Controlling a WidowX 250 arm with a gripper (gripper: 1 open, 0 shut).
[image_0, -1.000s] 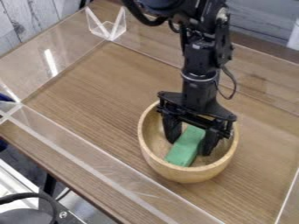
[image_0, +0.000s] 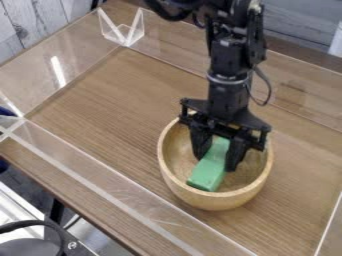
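Note:
A tan bowl (image_0: 183, 179) stands on the wooden table, right of the middle of the camera view. Inside it lies a green block (image_0: 206, 174). My black gripper (image_0: 218, 142) reaches down from the top into the bowl, its fingers at the upper end of the block and shut on it. The fingertips partly hide that end.
The wooden table (image_0: 94, 110) is clear to the left and right of the bowl. A small clear V-shaped plastic piece (image_0: 122, 28) is at the back left. Dark cables show at the lower left edge.
The gripper has shifted slightly over the bowl, and more of the green block shows below the fingers than a second ago.

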